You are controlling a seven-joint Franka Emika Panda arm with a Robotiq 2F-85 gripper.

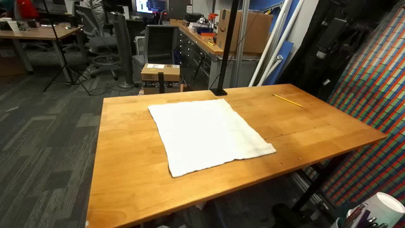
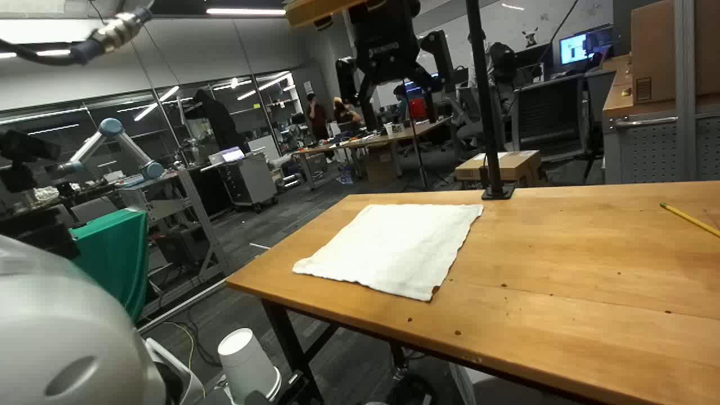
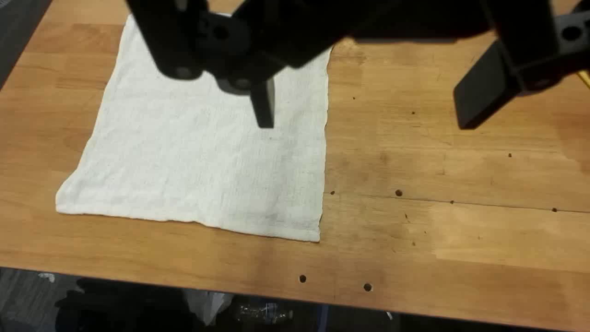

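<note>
A white cloth (image 1: 197,136) lies spread out flat on the wooden table, roughly square with slightly wavy edges. In exterior view 2 the same cloth (image 2: 398,246) is near the table's left end. High over the table hangs my gripper (image 2: 401,125), pointing down and well clear of the cloth. Its fingers are wide apart in the wrist view, where the gripper is open with only tabletop and cloth visible beneath it. One finger shows over the cloth (image 3: 193,149), the other over bare wood. Exterior view 1 does not include the gripper.
A yellow pencil (image 1: 287,100) rests toward the table's far right. A black post (image 1: 219,91) is fixed at the back edge. Bare wood on the tabletop (image 1: 303,129) lies right of the cloth, with small holes in it.
</note>
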